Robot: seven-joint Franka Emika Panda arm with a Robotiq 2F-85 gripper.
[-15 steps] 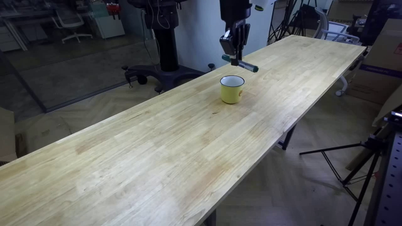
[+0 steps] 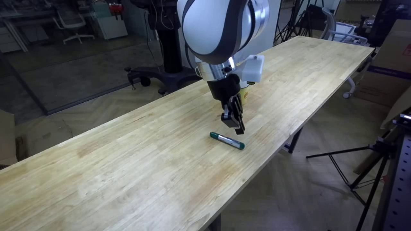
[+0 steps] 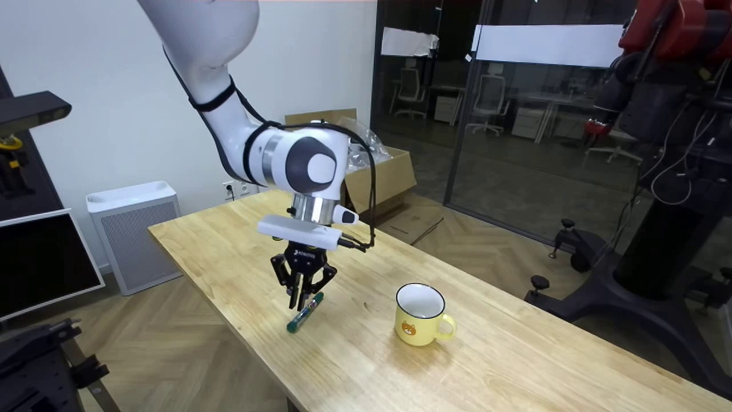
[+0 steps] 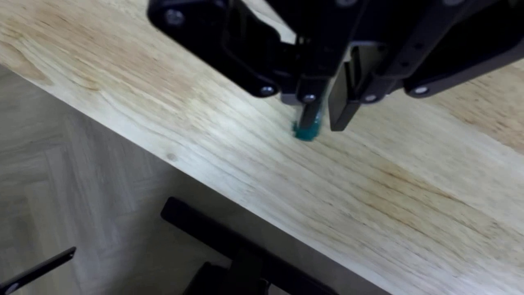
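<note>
A green-ended marker with a silver label appears to lie on the wooden table, just below and apart from my gripper. From the other side, the marker shows slanting close beside the fingertips of the gripper. In the wrist view a gap stands between my fingers, with nothing clamped in it; the marker's green end peeks out behind one finger and the rest is hidden. A yellow mug with a dark rim stands upright and looks empty inside; exterior view 1 shows only a strip of the mug behind the arm.
The table's near edge runs not far from the marker, with floor beyond it. Bare tabletop stretches to the left in exterior view 1. A tripod stands off the table.
My gripper has come down toward the camera, past the mug. The marker, earlier between its fingers in the air, is now below and apart from them.
</note>
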